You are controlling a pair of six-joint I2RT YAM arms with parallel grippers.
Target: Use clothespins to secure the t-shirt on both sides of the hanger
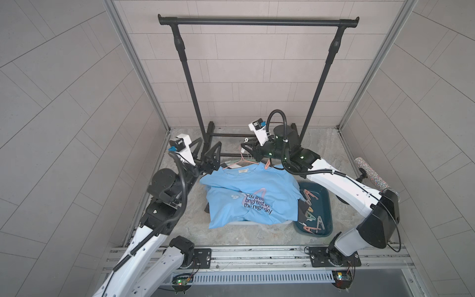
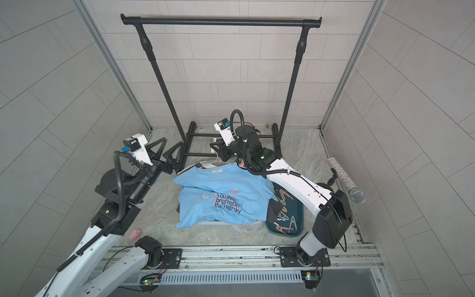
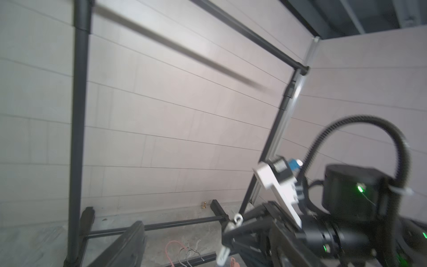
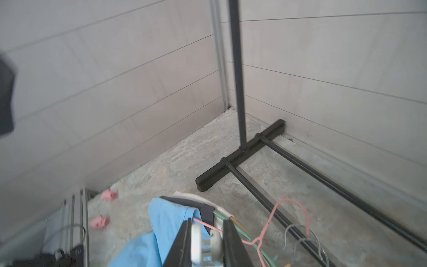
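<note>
The light blue t-shirt (image 1: 232, 193) with printed text lies on the pile in the middle; a pink hanger (image 4: 275, 209) protrudes from its neck end, among other hangers. A pink clothespin (image 1: 267, 163) shows at the shirt's right shoulder. My right gripper is shut on a pale clothespin (image 3: 222, 254), held upright above the hangers. My left gripper (image 1: 211, 157) stands open above the shirt's left shoulder, with nothing seen between its fingers.
A teal tray (image 1: 326, 203) of clothespins sits to the right, under my right arm. The black rack (image 1: 257, 21) stands behind. Pink objects (image 4: 98, 222) lie on the floor at left.
</note>
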